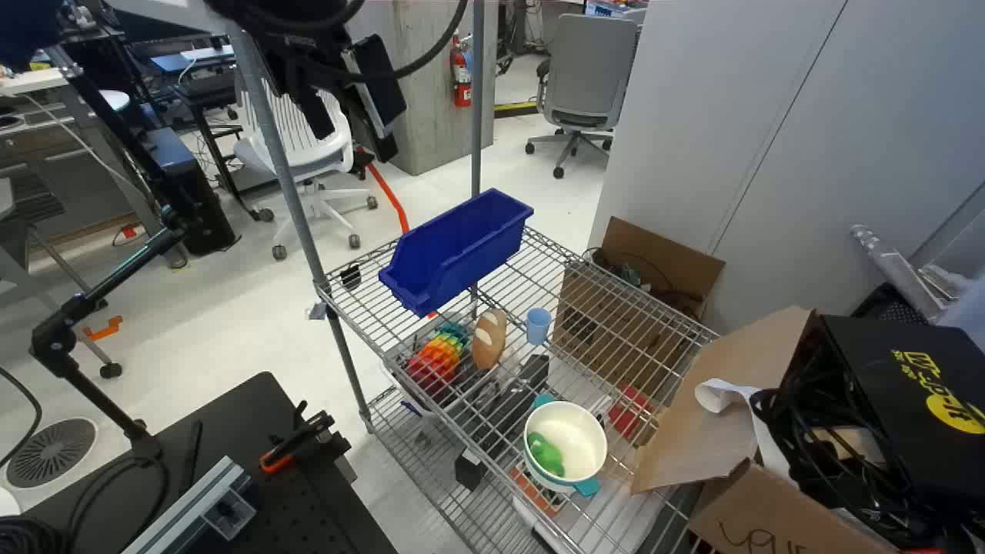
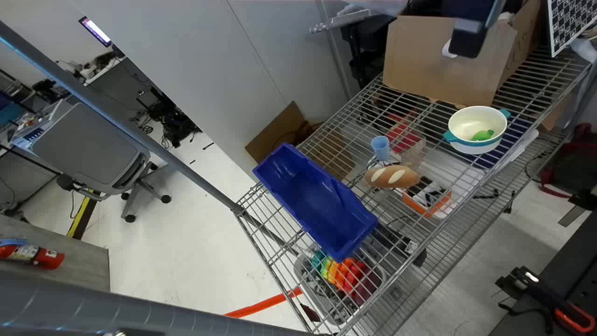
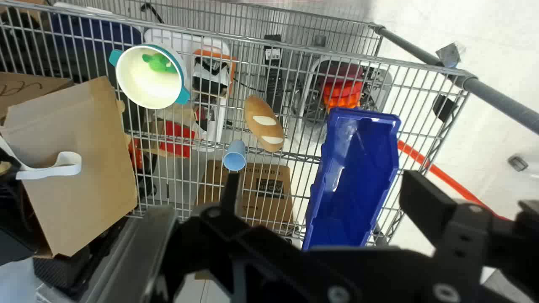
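Observation:
My gripper is open in the wrist view, its two fingers wide apart with nothing held between them. In exterior view 1 it hangs high above the wire shelf, at the top left. Below it a long blue bin (image 3: pixel 358 176) rests at one end of the shelf, empty. A brown toy bread loaf (image 3: pixel 264 124) with pale slashes lies near the shelf's middle. Beside the loaf stands a small light-blue cup (image 3: pixel 235 155). A cream pot (image 3: pixel 144 86) with teal handles holds a green toy (image 3: pixel 159 63).
The wire shelf (image 1: pixel 591 383) has open gaps, with things visible on the level below. An open cardboard box (image 1: pixel 706 420) full of black items crowds the end near the pot. Grey posts (image 1: pixel 286 175) rise at the shelf's bin end.

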